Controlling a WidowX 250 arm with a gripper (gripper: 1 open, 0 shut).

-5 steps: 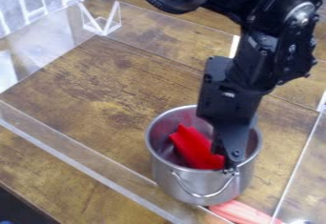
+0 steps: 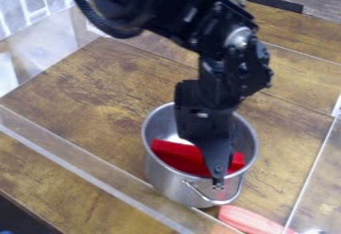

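Observation:
A metal pot with a wire handle stands on the wooden table near the front. A red object lies inside it. My black gripper reaches down into the pot from above, over the red object and partly hiding it. Its fingers look close together; I cannot make out anything held between them.
A pinkish-red object lies just in front of the pot. Clear plastic walls border the work area at left, front and right. The wooden table is bare to the left and behind the pot.
My gripper and arm have moved left, and the pot has shifted left with them. The red object inside now lies more crosswise.

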